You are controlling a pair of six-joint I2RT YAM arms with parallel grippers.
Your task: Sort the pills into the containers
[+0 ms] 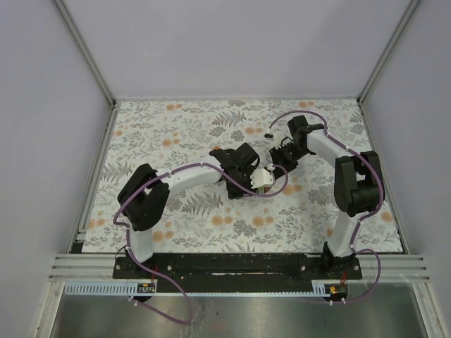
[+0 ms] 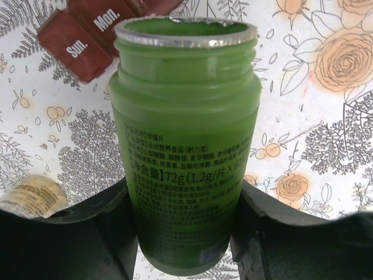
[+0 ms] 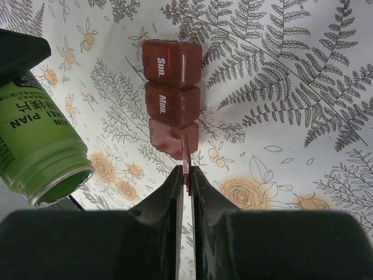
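A green bottle with Chinese print and no cap is held between the fingers of my left gripper. In the right wrist view, the bottle leans in from the left, its mouth facing down and to the right. The red-brown pill organizer lies on the table beside it, with Sun. and Mon. lids down. Over its third compartment a thin lid stands edge-on, and my right gripper is shut on its edge. No loose pills can be made out in the organizer.
At the lower left of the left wrist view is a clear jar with tan contents. The floral tabletop is clear in front and at the left. Both grippers work close together near the table's middle.
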